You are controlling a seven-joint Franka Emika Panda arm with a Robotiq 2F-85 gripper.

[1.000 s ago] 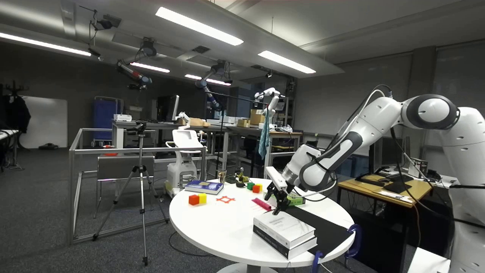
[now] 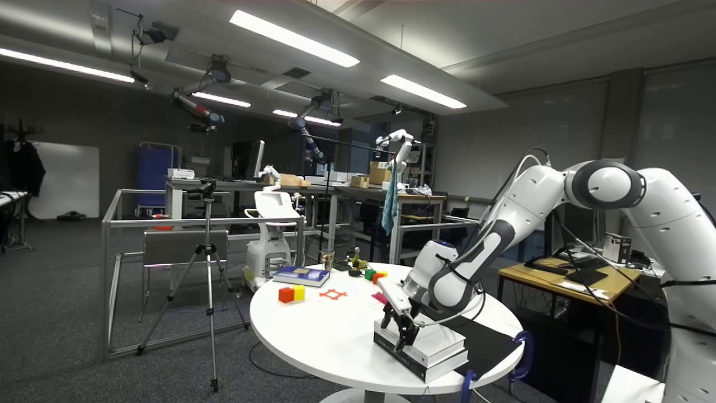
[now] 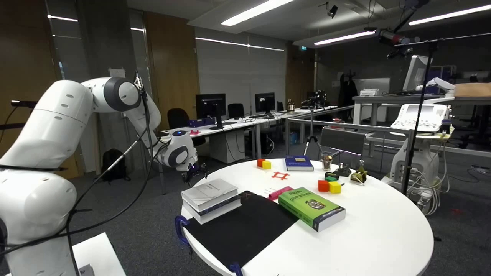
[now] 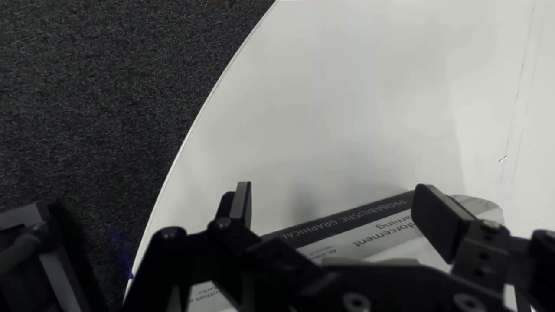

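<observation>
Two stacked books lie near the table edge: a pale upper book (image 3: 210, 193) lettered "Reinforcement Learning", and a lower book (image 4: 343, 221) whose dark spine reads "Probabilistic Graphical". My gripper is open, its fingers (image 4: 435, 221) spread wide, with the stack showing below and between them in the wrist view. From exterior view 1, the gripper (image 2: 399, 329) overlaps the stack's near-left side. Exterior view 2 has the gripper (image 3: 195, 173) by the far side of the stack. Whether a finger touches the books cannot be told.
A black mat (image 3: 246, 225) and a green book (image 3: 313, 207) lie beside the stack. Red and yellow blocks (image 3: 329, 186), a blue book (image 3: 299, 163) and small items occupy the far side. Blue clamps (image 2: 525, 354) grip the table edge. White tabletop (image 2: 315, 342) is free left of the stack.
In exterior view 1 the gripper has come forward and down, from in front of the green book to the book stack. The books have not visibly moved.
</observation>
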